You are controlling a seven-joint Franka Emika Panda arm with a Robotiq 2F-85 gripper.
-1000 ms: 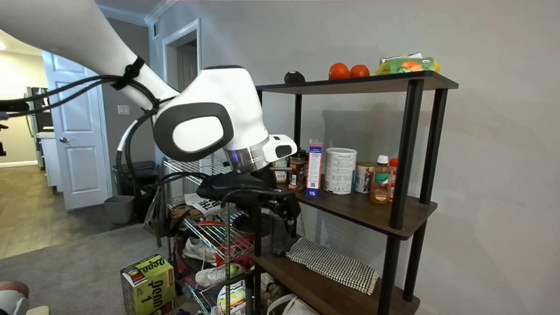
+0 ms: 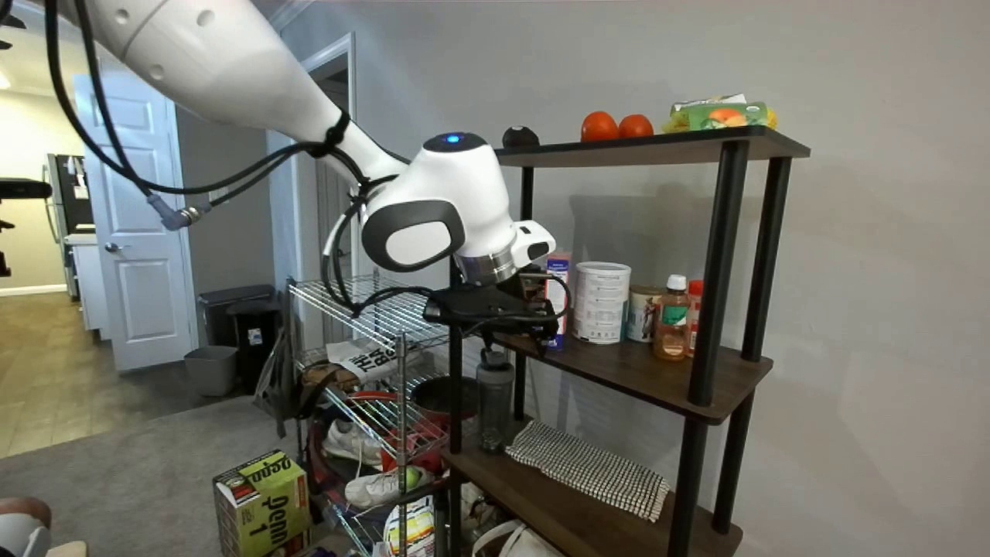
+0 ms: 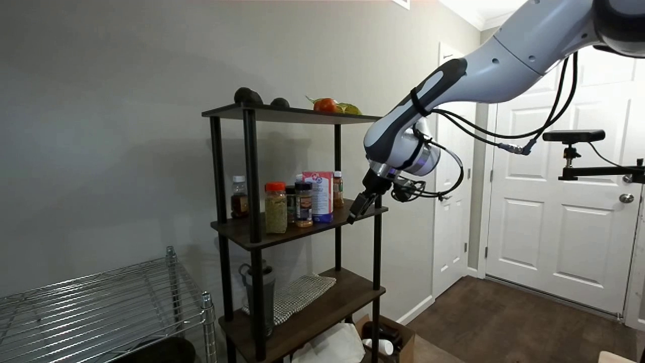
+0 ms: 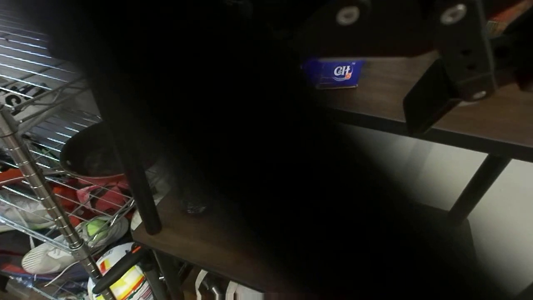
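Note:
My gripper is at the front edge of the rack's middle shelf, close to a slim sugar box and partly in front of it. From the other side, the gripper points down toward the shelf, to the right of the white, pink and blue box. In the wrist view, the box's blue base stands on the shelf, with one dark finger off to its right. Nothing shows held in the open gripper. A large black blur hides much of that view.
Along the middle shelf stand a white tub, a bottle and spice jars. Tomatoes sit on the top shelf. A black rack post rises near the gripper. Below lie a checked cloth and a dark bottle.
In exterior view 1, my arm and gripper have moved right and up, from below the middle shelf's edge to its level. The gripper now covers part of the sugar box, which stands in the same place.

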